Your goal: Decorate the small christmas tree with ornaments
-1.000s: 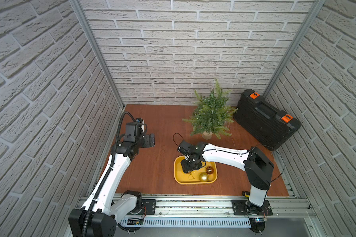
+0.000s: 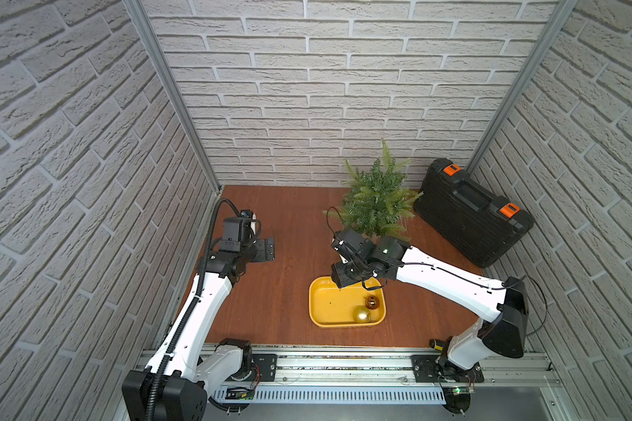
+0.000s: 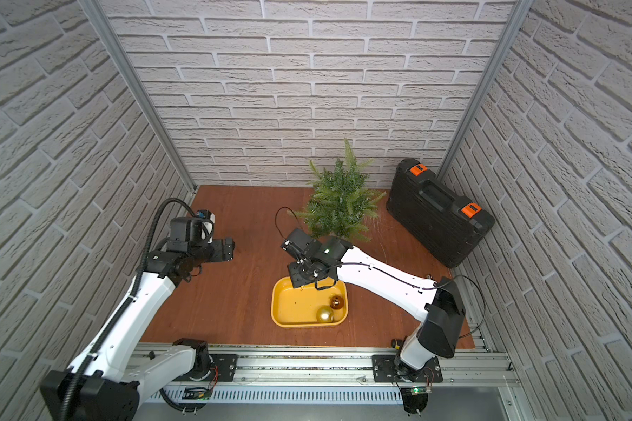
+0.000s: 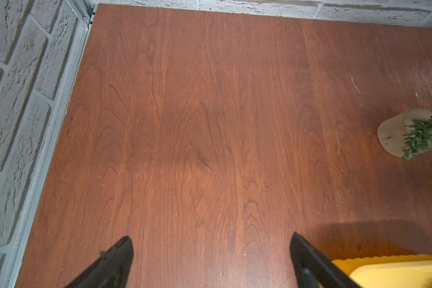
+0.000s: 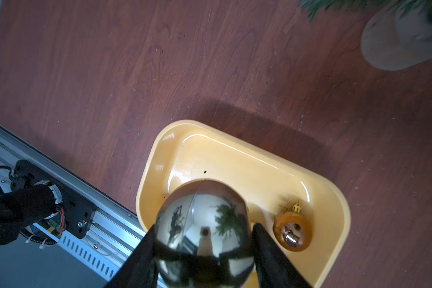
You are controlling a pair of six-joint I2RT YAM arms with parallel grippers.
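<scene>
The small Christmas tree (image 2: 379,193) stands at the back, right of centre, its pale base (image 5: 388,40) partly seen in the right wrist view. A shiny, mirror-like ball ornament (image 5: 204,225) sits between the fingers of my right gripper (image 2: 337,275), which is shut on it above the far side of the yellow tray (image 2: 318,319). In the tray's right part lie a gold ball (image 2: 361,314) and a copper-brown ball (image 5: 292,231) with a gold cap. My left gripper hangs over the table's left side, open, only bare tabletop between its fingers.
A black case (image 2: 470,210) with orange latches leans at the back right, close to the tree. White brick walls enclose the table (image 4: 201,120). Its left and back-left parts are clear. The right forearm (image 2: 449,277) spans the table's right side, in front of the tree.
My right gripper has risen out of the tray and shifted toward the tree, with the forearm now overlapping the tree's base. The left arm has stayed put.
</scene>
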